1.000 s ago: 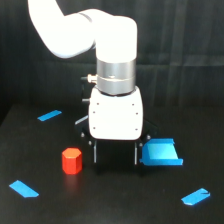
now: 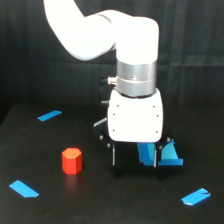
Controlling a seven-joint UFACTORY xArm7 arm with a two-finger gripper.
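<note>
My gripper [image 2: 134, 155] points down over the dark table, its two thin fingers well apart and nothing visible between them. A bright blue tray-like piece [image 2: 171, 158] lies at right centre, partly hidden behind the gripper's white body and right finger. To the left of the gripper, clear of the fingers, a small red block [image 2: 72, 161] with a faceted outline rests on the table. How high the fingertips are above the table is hard to tell.
Blue tape strips mark the table: one at back left [image 2: 49, 115], one at front left [image 2: 23, 189] and one at front right [image 2: 196, 197]. The front middle of the table is bare, and a dark curtain hangs behind.
My arm and gripper have moved to the right, now overlapping the blue piece in view. Neither the red block nor the blue piece has visibly moved. The fingers remain apart.
</note>
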